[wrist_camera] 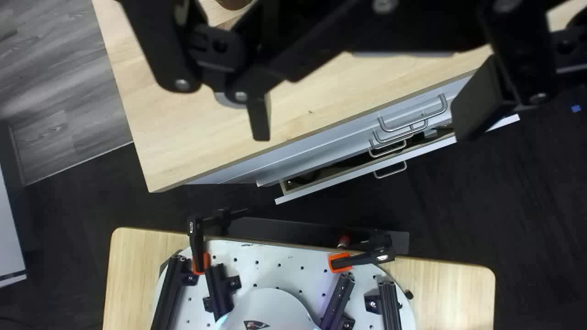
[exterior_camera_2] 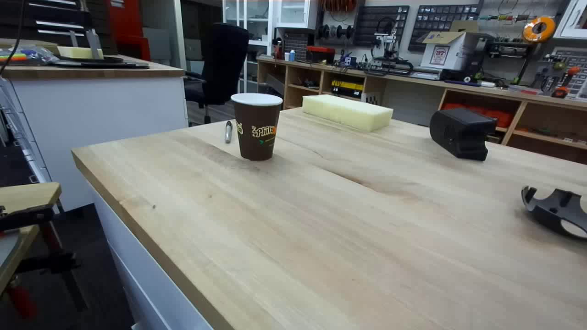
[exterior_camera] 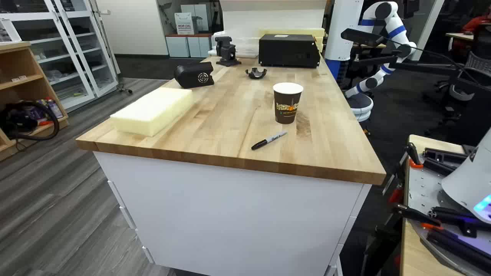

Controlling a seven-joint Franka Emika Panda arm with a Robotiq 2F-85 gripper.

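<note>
In the wrist view my gripper stands open, its dark fingers (wrist_camera: pixel 477 101) wide apart with nothing between them. Below it are the worktable's edge and the floor; neither exterior view shows the gripper. A brown paper cup (exterior_camera: pixel 287 105) with a white rim stands upright on the wooden worktable (exterior_camera: pixel 221 124). Nearer the table's front edge lies a marker (exterior_camera: pixel 269 140) with a black cap, apart from the cup. A pale yellow foam block (exterior_camera: pixel 154 110) rests at the left. From the other side, the marker shows just left of the cup (exterior_camera_2: pixel 257 129), unscreened (exterior_camera_2: pixel 228 132).
Farther back are a black rounded case (exterior_camera: pixel 194 75), a curved black part (exterior_camera: pixel 256 73), a black stand (exterior_camera: pixel 226 50) and a black box (exterior_camera: pixel 289 50). An open drawer (wrist_camera: pixel 352 167) juts from the table's side. Around the cup the tabletop is mostly clear.
</note>
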